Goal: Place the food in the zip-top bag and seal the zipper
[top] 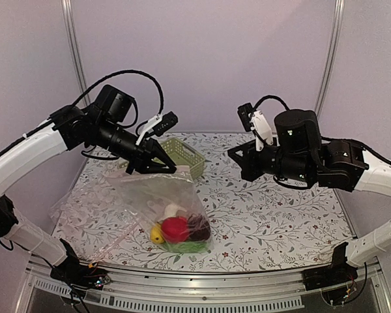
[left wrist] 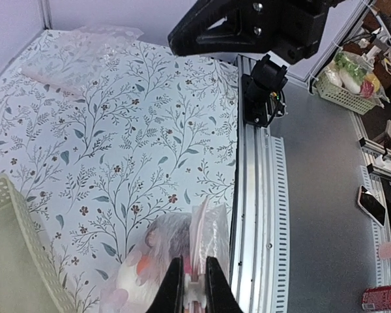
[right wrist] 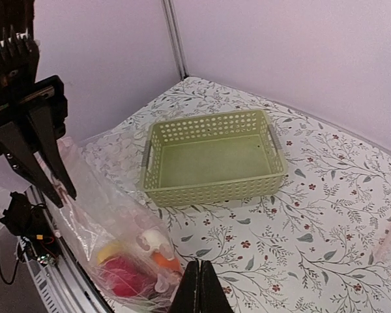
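A clear zip top bag hangs from my left gripper, which is shut on its top edge. Inside at the bottom are a red food piece, a yellow one, a dark one, a white one and something green. In the left wrist view the pinched film rises between the fingers. My right gripper stands apart to the right of the bag, its fingers shut with nothing seen between them. Whether the zipper is sealed cannot be made out.
An empty light-green basket stands behind the bag. Another clear bag lies flat at the table's left. The patterned tabletop is free on the right, except for another clear bag lying toward the back.
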